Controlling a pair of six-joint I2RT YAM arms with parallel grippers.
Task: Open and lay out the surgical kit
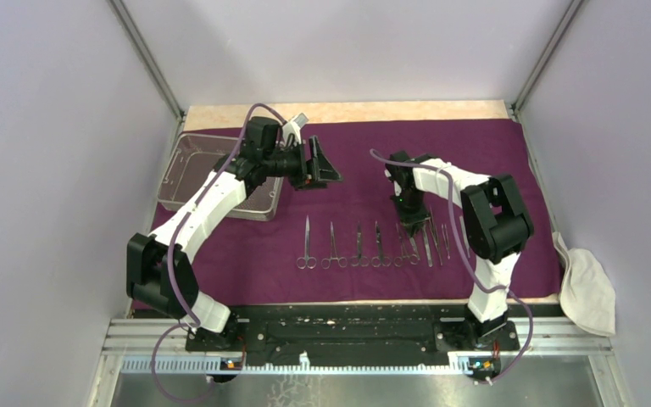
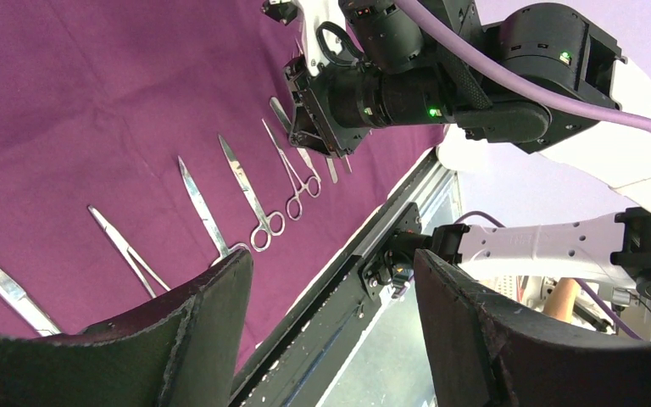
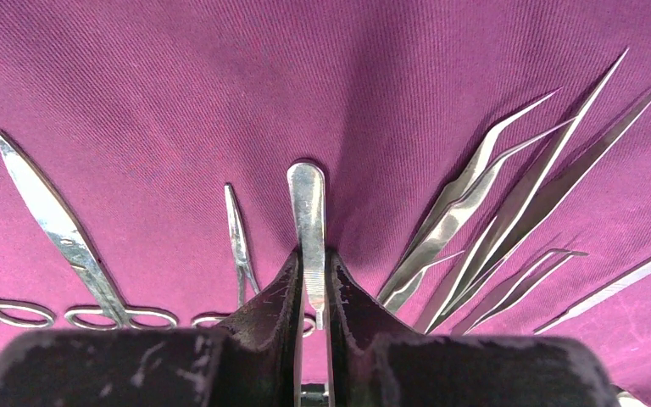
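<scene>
A row of scissors, clamps (image 1: 333,259) and tweezers (image 3: 509,229) lies on the purple cloth (image 1: 356,153). In the right wrist view, my right gripper is down at a flat steel handle (image 3: 308,203), one finger on each side of it; whether it grips cannot be told for sure. My left gripper (image 1: 322,174) hangs over the cloth beside the open steel tray (image 1: 169,178), fingers apart with nothing between them, as the left wrist view also shows.
A white folded towel (image 1: 587,292) lies off the cloth's right edge. The back middle of the cloth is clear. The right arm stands over the right end of the row.
</scene>
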